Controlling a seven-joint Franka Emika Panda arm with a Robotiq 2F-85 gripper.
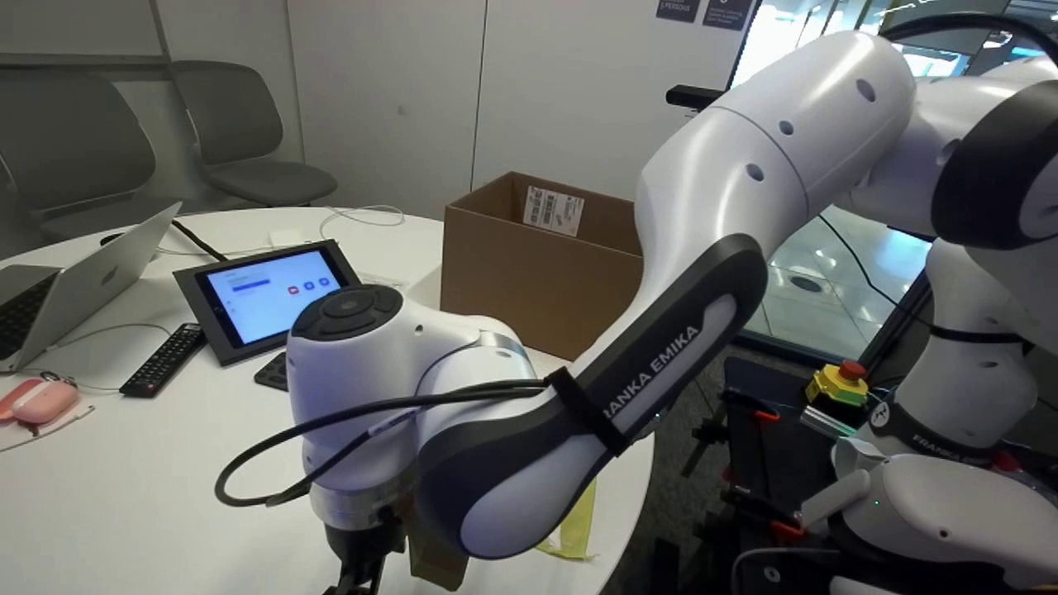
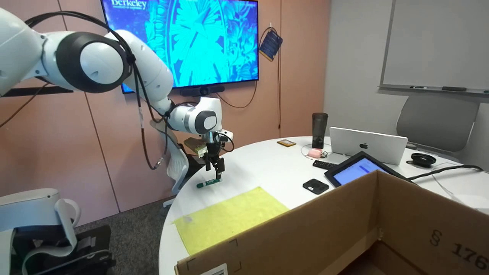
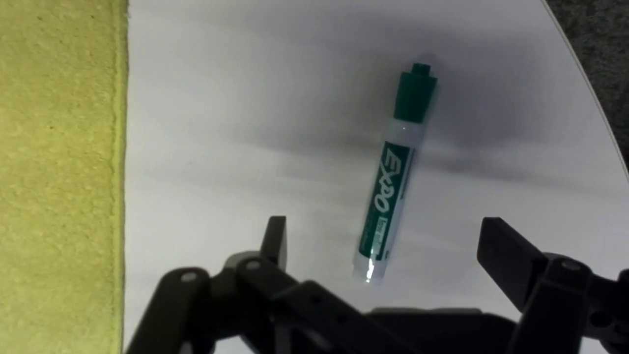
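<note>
A green Expo marker (image 3: 386,197) lies on the white table, its cap end pointing away from my fingers in the wrist view. My gripper is open above it, one finger to each side of the marker's lower end, with nothing held. In exterior view 2 the marker (image 2: 209,183) shows near the table's edge, just below my gripper (image 2: 214,172). Exterior view 1 hides the marker, and my fingertips run off its bottom edge. Beside the marker, apart from it, is the flat yellow cloth (image 3: 62,177).
An open cardboard box (image 1: 540,278) stands on the table beyond the cloth. A tablet (image 1: 273,297), a remote (image 1: 164,359), a laptop (image 1: 94,287) and a pink earbud case (image 1: 45,402) occupy another side. The table edge curves close past the marker.
</note>
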